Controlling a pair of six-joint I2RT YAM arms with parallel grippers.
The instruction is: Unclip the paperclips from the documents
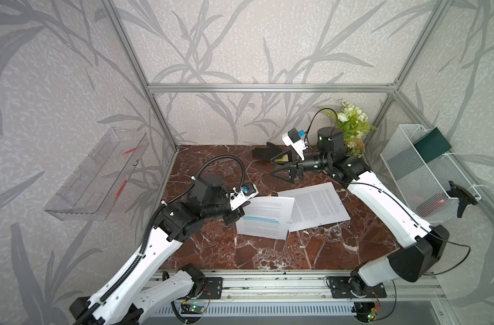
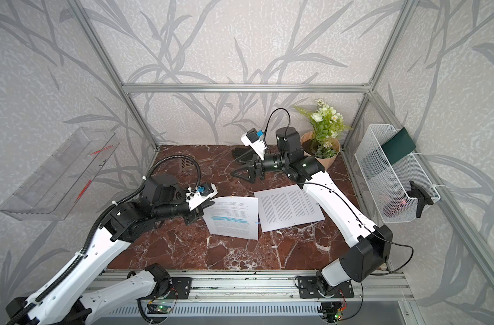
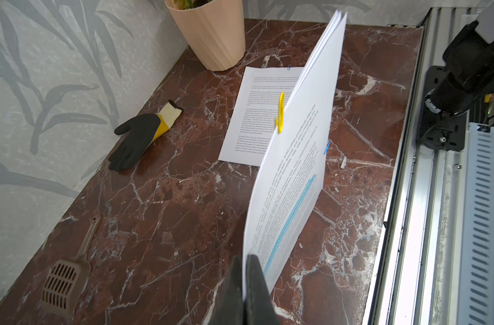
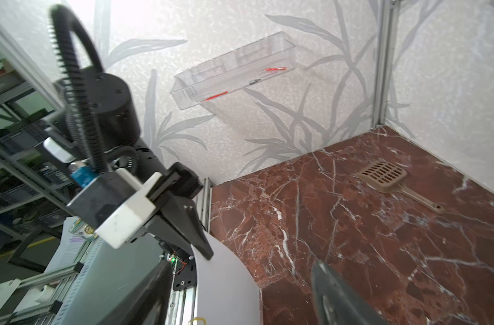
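Observation:
A stack of printed sheets point(image 3: 295, 178) stands on edge, its corner between the fingers of my left gripper point(image 1: 242, 212), which is shut on it. The yellow paperclip point(image 3: 281, 113) grips the stack's upper edge in the left wrist view. A blue paperclip point(image 3: 326, 147) sits on the adjoining side edge. To the right, a second document point(image 1: 317, 205) lies flat on the table, with a small dark-blue clip point(image 3: 289, 67) at its edge. My right gripper point(image 1: 274, 164) hangs open and empty behind the held sheets, apart from them.
A black and yellow glove point(image 3: 144, 132) and a brown slotted scoop point(image 4: 385, 176) lie toward the back. The potted plant point(image 2: 320, 146) stands back right. A clear tray point(image 1: 100, 173) and white mesh basket point(image 1: 420, 173) hang at the sides. The front table is bare.

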